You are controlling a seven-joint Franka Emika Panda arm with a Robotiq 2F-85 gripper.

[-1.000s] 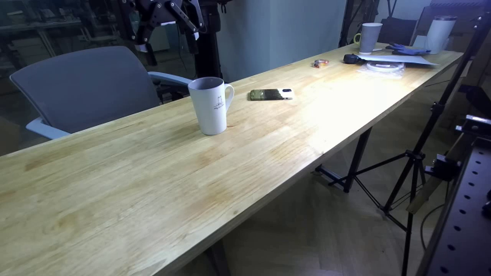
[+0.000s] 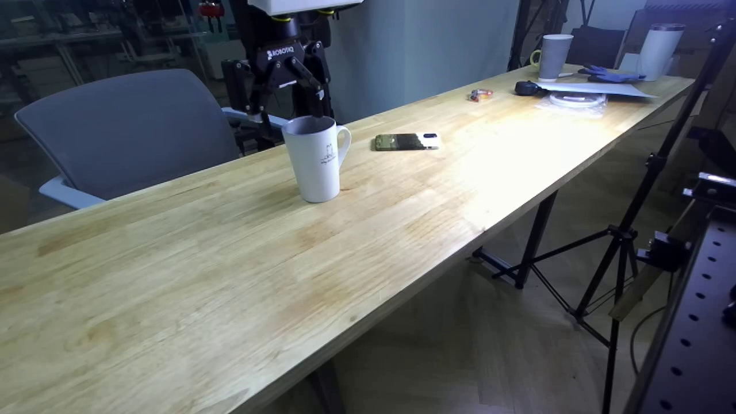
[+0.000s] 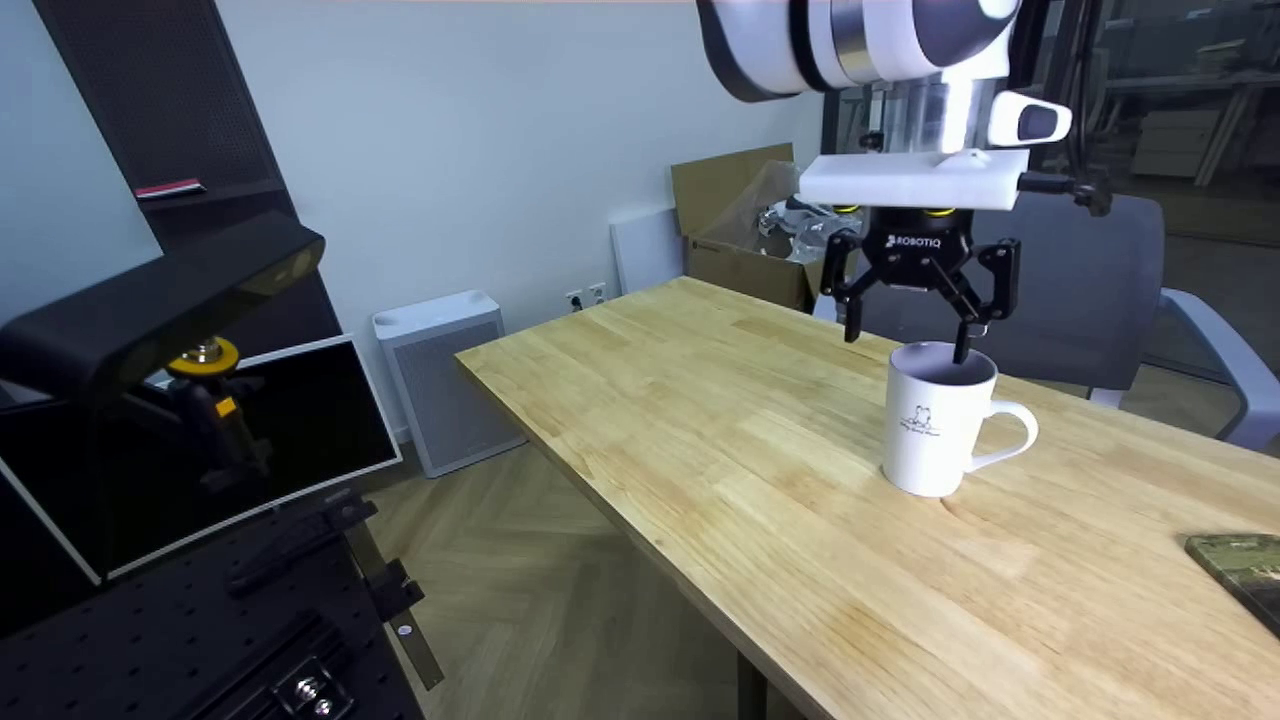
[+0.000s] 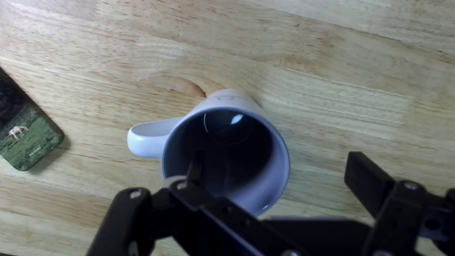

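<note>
A tall white mug (image 2: pixel 314 162) with a dark inside stands upright on the table, its handle (image 3: pixel 1014 434) pointing right in both exterior views. My gripper (image 3: pixel 907 342) is open at the level of the mug's mouth, with its fingers straddling the rim. In the wrist view, one fingertip (image 4: pixel 196 166) overlaps the mouth of the mug (image 4: pixel 228 153), while the other fingertip (image 4: pixel 362 175) is outside, on the side away from the handle. How deep the first finger reaches cannot be told. No grip on the mug's wall shows.
A phone (image 2: pixel 407 142) in a picture case lies on the handle side of the mug. Toward the far end are a small orange item (image 2: pixel 480 94), a grey cup (image 2: pixel 554 58) and blue gloves (image 2: pixel 610 73). The near tabletop (image 2: pixel 207 276) is clear; a chair (image 2: pixel 131 131) stands behind it.
In exterior view 1, my gripper has come down and to the right, from well above and left of the mug to its rim. It stays open, and the mug has not moved.
</note>
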